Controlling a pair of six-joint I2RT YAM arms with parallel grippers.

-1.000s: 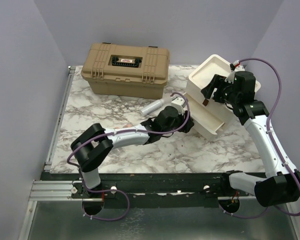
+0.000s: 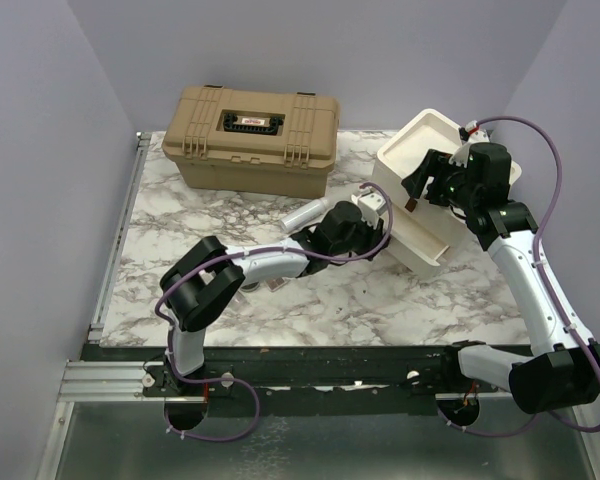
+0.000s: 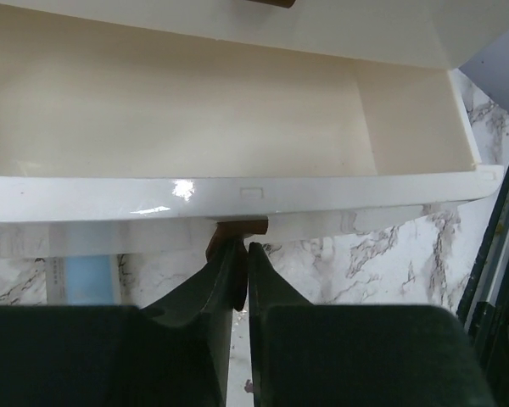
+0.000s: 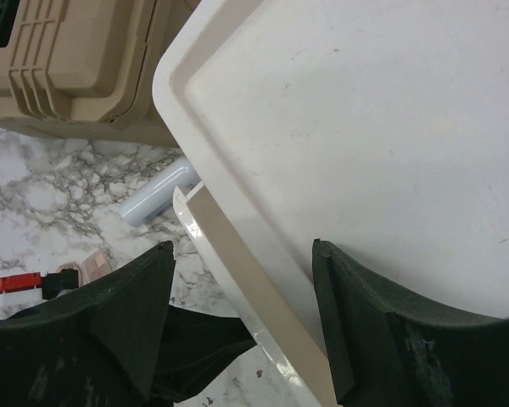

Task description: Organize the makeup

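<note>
A white organizer (image 2: 463, 205) stands at the back right. Its lower drawer (image 2: 413, 236) is pulled out, and the part inside that shows is empty. In the left wrist view, the drawer's front rim (image 3: 339, 195) runs across, with a brown handle (image 3: 240, 229) below it. The fingertips of my left gripper are close together right at this handle; whether they clamp it cannot be told. My right gripper is open over the organizer's near-left edge, its fingers apart with the top tray's wall (image 4: 276, 246) between and below them.
A tan toolbox (image 2: 252, 140) fills the back left. A pale tube (image 2: 305, 215) lies in front of it. A small palette (image 4: 96, 264) rests on the marble table (image 2: 170, 250). The table's front is mostly clear.
My left gripper has moved a little to the right, toward the drawer front. The right arm and organizer look unmoved, but the drawer has slid in a little.
</note>
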